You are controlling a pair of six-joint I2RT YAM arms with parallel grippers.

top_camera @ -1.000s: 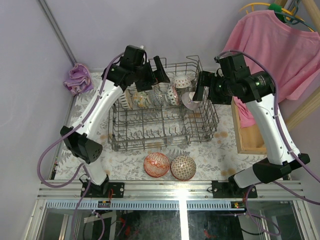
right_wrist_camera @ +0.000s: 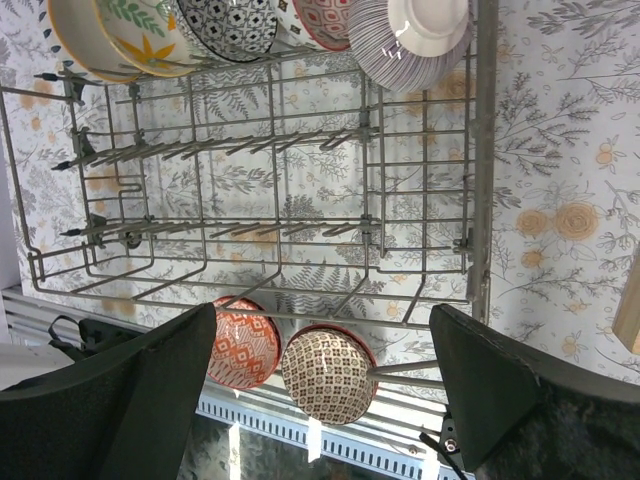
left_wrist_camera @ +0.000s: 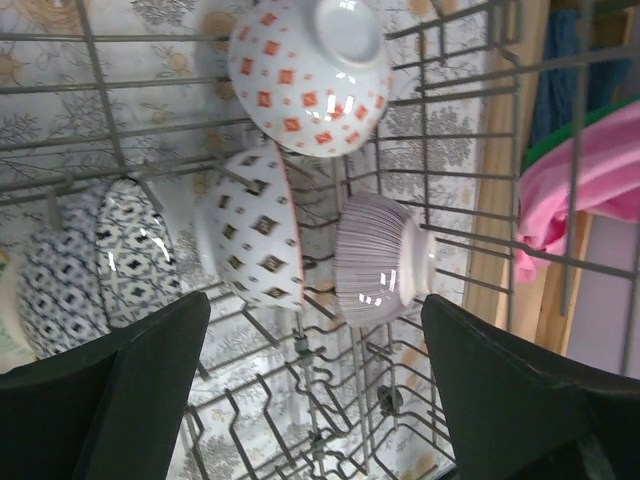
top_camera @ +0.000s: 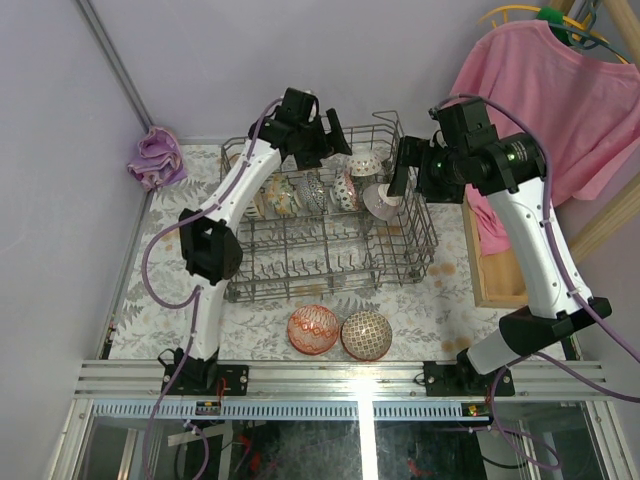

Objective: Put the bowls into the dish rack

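Several bowls stand in the back rows of the dish rack [right_wrist_camera: 480,200]: a black-patterned bowl [left_wrist_camera: 65,285], a red-dotted white bowl [left_wrist_camera: 310,70], a diamond-patterned one [left_wrist_camera: 250,240] and a striped one [right_wrist_camera: 400,65]. An orange-patterned bowl [top_camera: 313,330] and a brown-patterned bowl [top_camera: 366,336] lie on the counter in front of the rack. My left gripper [top_camera: 325,137] hangs open over the back of the rack, nothing between its fingers. My right gripper [top_camera: 405,170] is open over the rack's right side, empty.
A wooden tray [top_camera: 495,285] and a hanging pink shirt [top_camera: 540,110] border the rack on the right. A purple cloth [top_camera: 155,160] lies at the back left. The rack's front rows are empty.
My left arm has swung right and toward the back, carrying the gripper over the rear of the rack. The right arm and bowls look almost unchanged.
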